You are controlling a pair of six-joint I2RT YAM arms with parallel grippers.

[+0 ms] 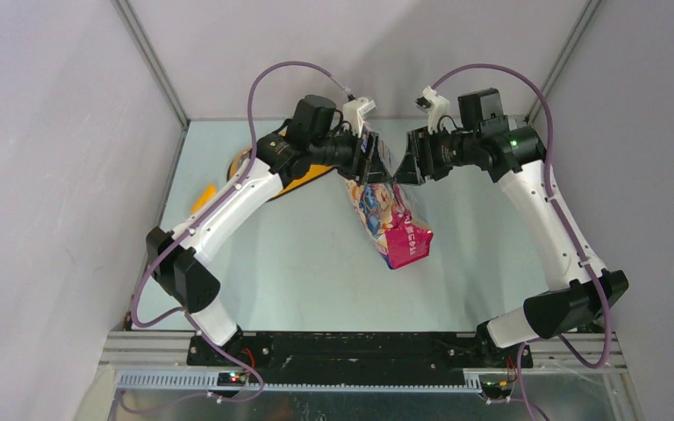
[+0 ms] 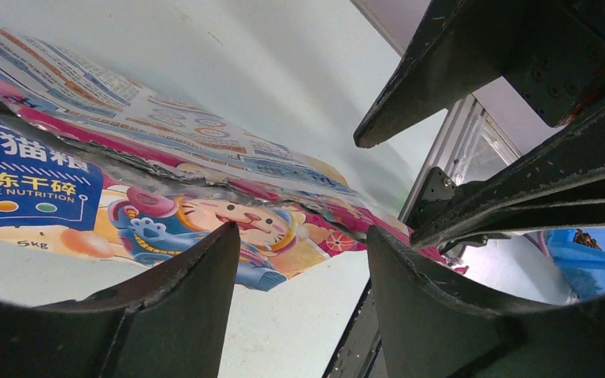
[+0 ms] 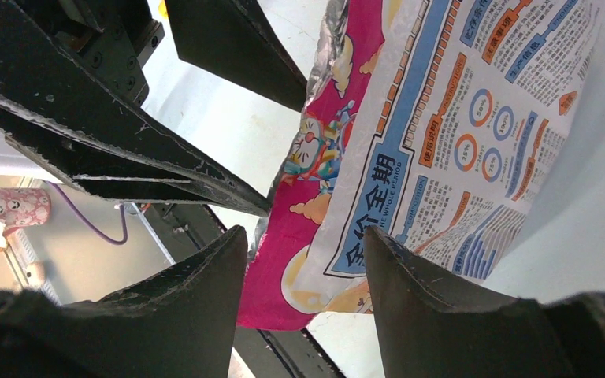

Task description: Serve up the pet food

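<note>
A colourful pet food bag (image 1: 390, 228) stands at the centre of the table, its silvery top seam running between my two grippers. My left gripper is part open at the bag's seam, which passes behind its fingertips in the left wrist view. My right gripper is part open over the bag's pink edge, fingertips either side of it; whether they press on it I cannot tell. In the right wrist view the left gripper's black body fills the upper left, close beside the seam.
An orange object with a dark rim (image 1: 301, 180) lies behind the left arm, and a small orange item (image 1: 203, 197) at the left. The table (image 1: 290, 272) is clear in front and at the right.
</note>
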